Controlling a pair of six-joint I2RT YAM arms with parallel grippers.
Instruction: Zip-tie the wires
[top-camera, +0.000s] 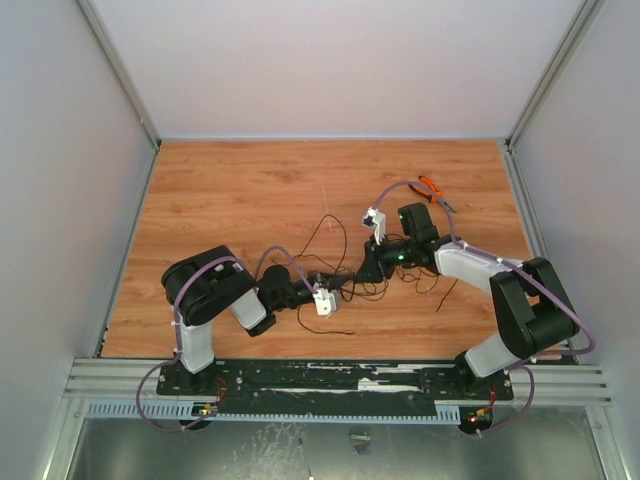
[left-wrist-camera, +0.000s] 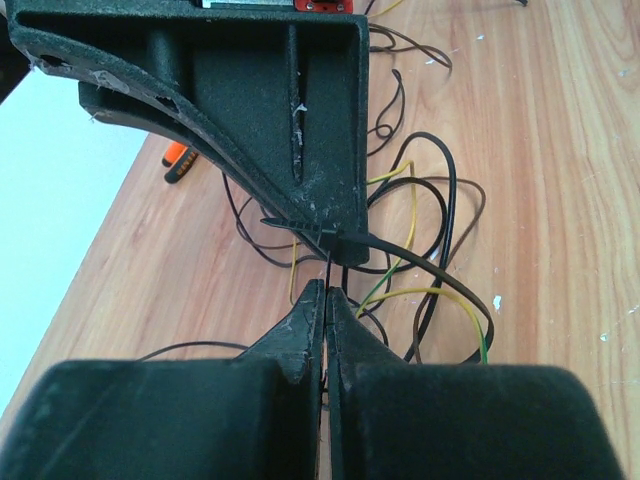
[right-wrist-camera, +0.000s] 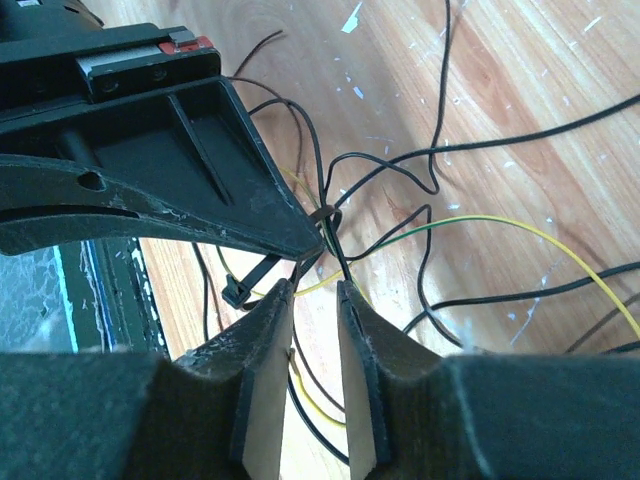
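Thin wires (top-camera: 330, 222) in black, yellow and green form a loose tangle around both grippers. My left gripper is shut, with a thin black strip running up from its fingertips; it appears to be the zip tie. In the right wrist view the zip tie's head (right-wrist-camera: 235, 292) and part of its strap show beside the left gripper's finger (right-wrist-camera: 205, 185), which hides the rest. My right gripper is partly open close by, its fingertips apart and wires visible behind the gap. Whether the tie encircles the wires cannot be made out.
Orange-handled pliers (top-camera: 432, 190) lie at the back right of the wooden table. The table's back and left areas are otherwise clear. A dark slotted strip (top-camera: 300, 375) runs along the front edge. The two grippers stand almost touching.
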